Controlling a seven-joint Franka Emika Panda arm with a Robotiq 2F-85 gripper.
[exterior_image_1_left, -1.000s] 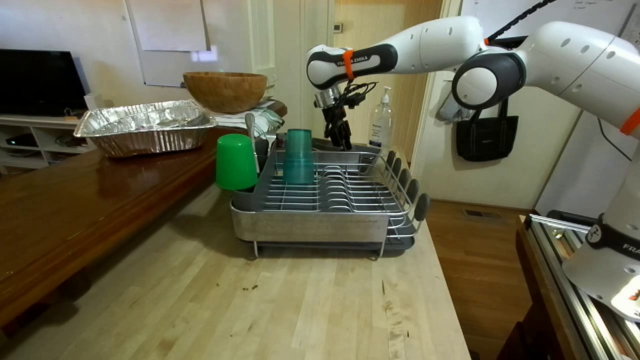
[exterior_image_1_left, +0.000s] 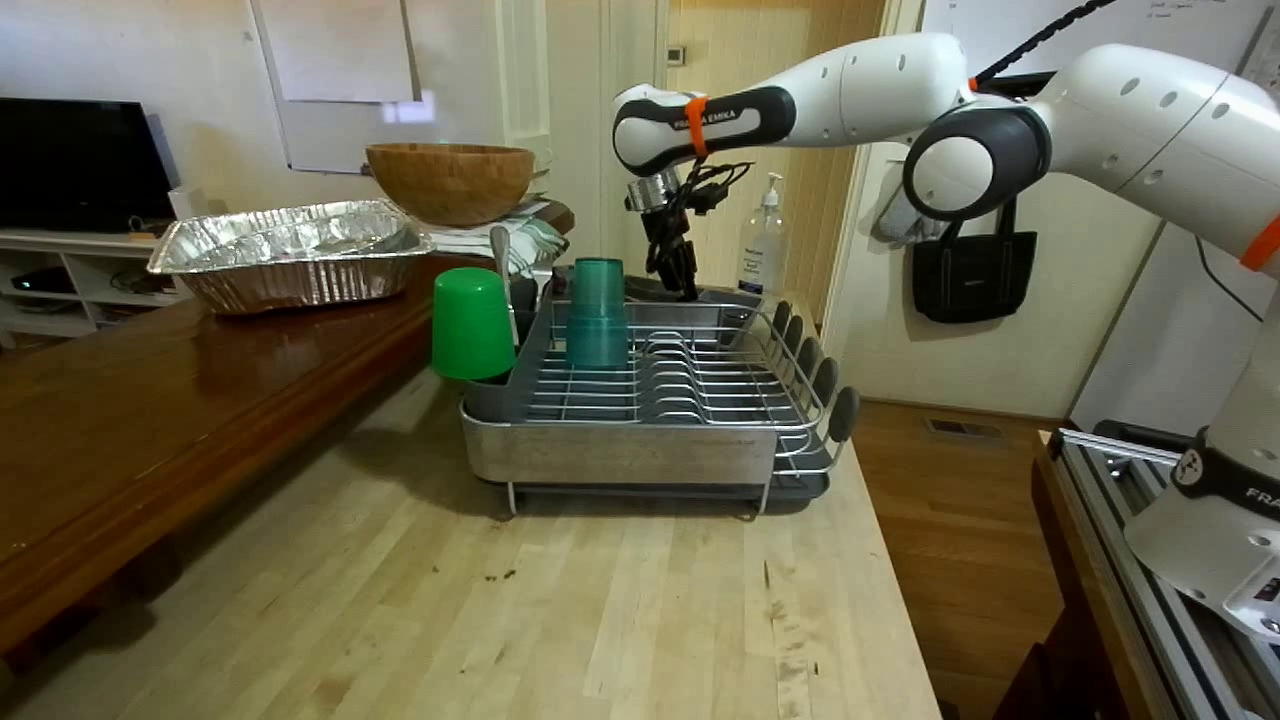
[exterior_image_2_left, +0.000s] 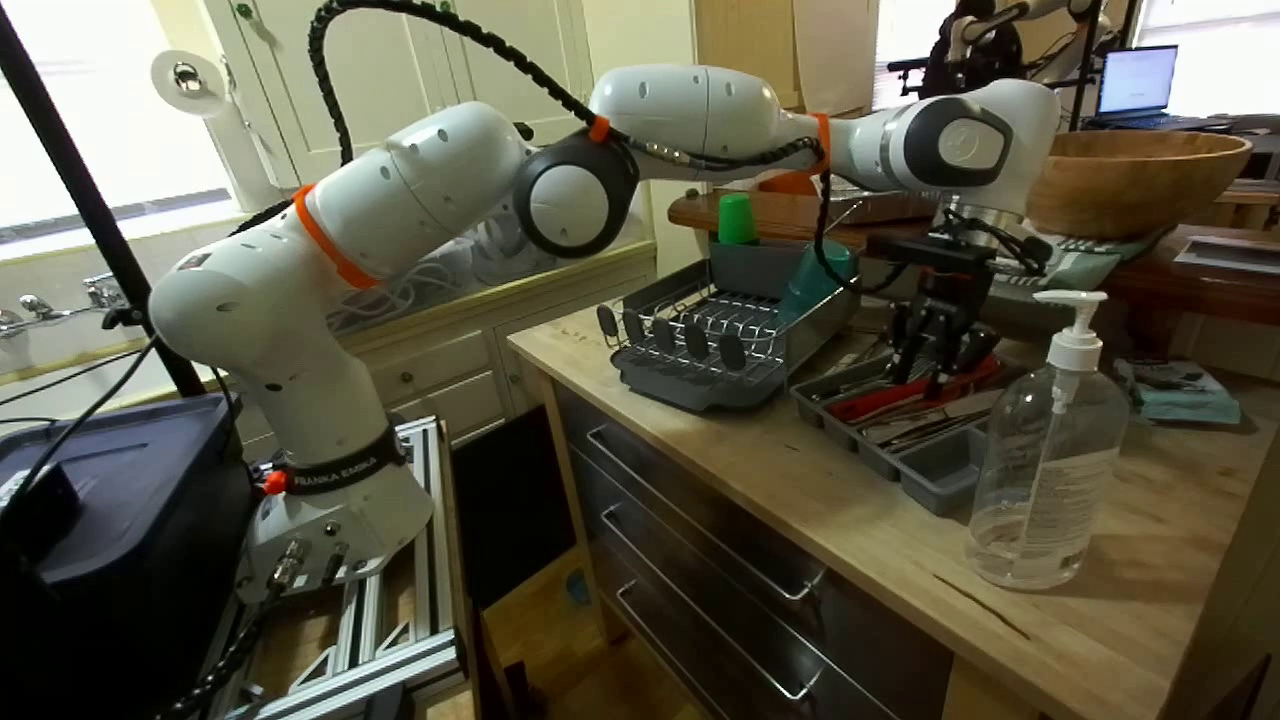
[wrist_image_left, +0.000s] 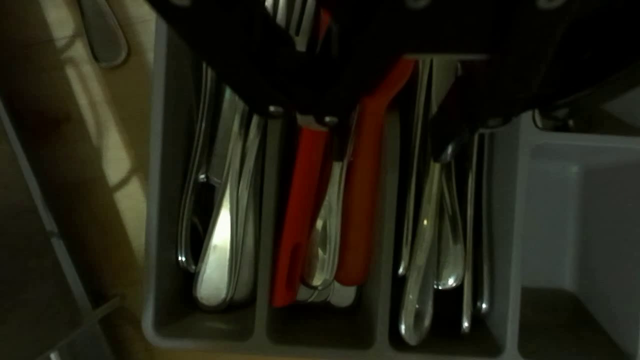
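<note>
Above the grey cutlery tray (exterior_image_2_left: 894, 462) my gripper (exterior_image_2_left: 939, 366) points down, low over the red-handled utensils. In the wrist view its dark fingers stand apart, one over the middle compartment and the other over the compartment to its right. A red utensil handle (wrist_image_left: 363, 210) shows below the gap between them, and a flat red handle (wrist_image_left: 303, 210) lies under the left finger. Nothing can be seen clamped, though the dark image hides the inner finger faces. Silver cutlery (wrist_image_left: 222, 252) fills the left compartment; more silver handles (wrist_image_left: 420, 270) lie in the right one.
Beside the tray stands the dish rack (exterior_image_1_left: 624, 454), with a teal cup (exterior_image_1_left: 596, 314) in it and a green cup (exterior_image_1_left: 471, 324) at its side. A clear pump bottle (exterior_image_2_left: 1044, 480) stands near the tray's other end. The counter's near part is clear.
The gripper has shifted very slightly, and its fingers look a little different in spread. The cups, rack and bottle have stayed put.
</note>
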